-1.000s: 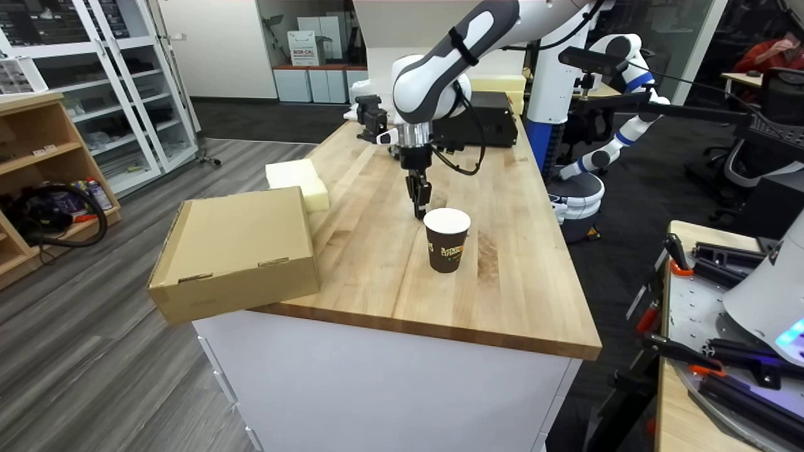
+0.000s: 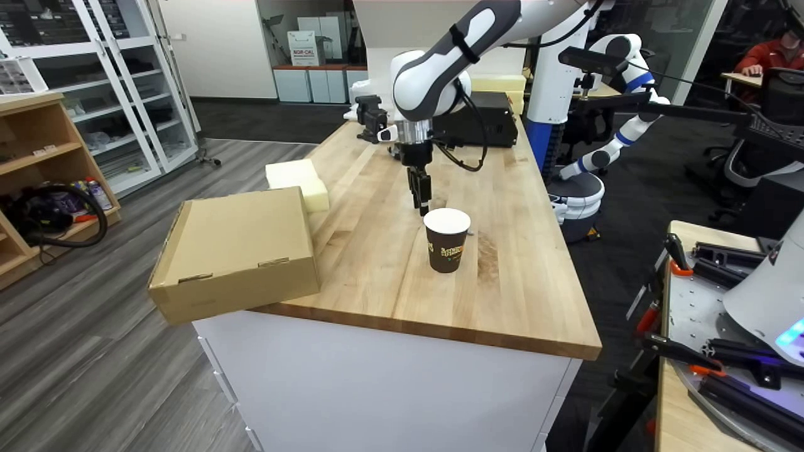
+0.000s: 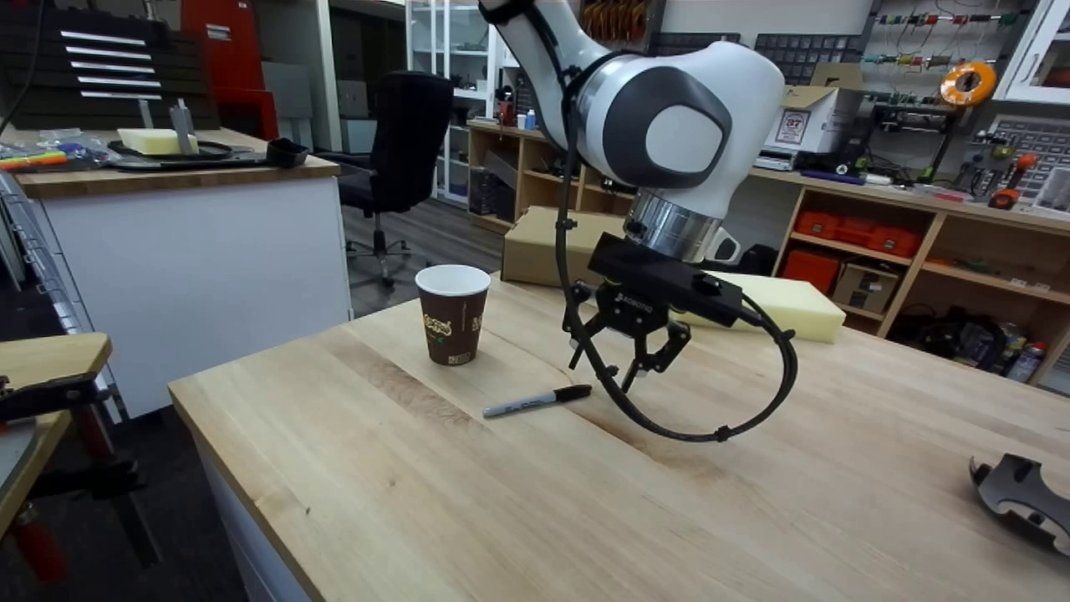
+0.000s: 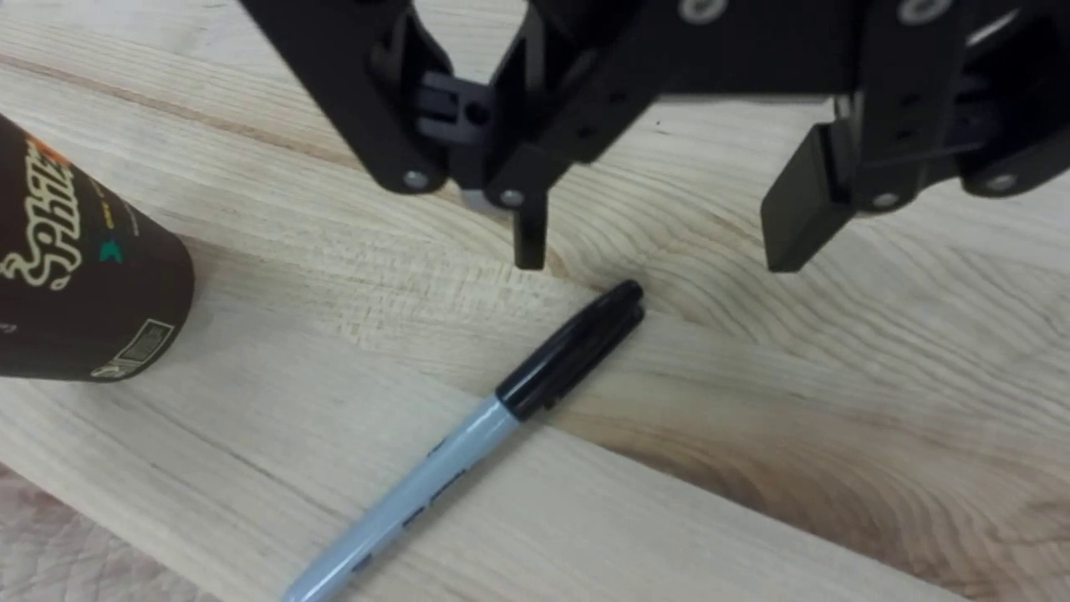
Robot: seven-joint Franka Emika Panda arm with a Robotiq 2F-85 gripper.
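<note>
A marker with a black cap and grey barrel lies flat on the wooden table, its capped end towards my gripper. The two black fingers stand apart, with only bare wood showing between them. In exterior view 2 my gripper hovers just above the table, beside the cap end of the marker. A brown paper cup with a white rim stands upright near the marker; its lower part shows at the left of the wrist view. From exterior view 1 the cup hides most of the marker.
A cardboard box sits at the table's edge, with a pale yellow foam block behind it. On the far part of the table is a black case. A dark curved part lies at the right in exterior view 2. Wood around the marker is clear.
My gripper has risen slightly and turned a little in exterior view 1. Cup, box and foam block are where they were.
</note>
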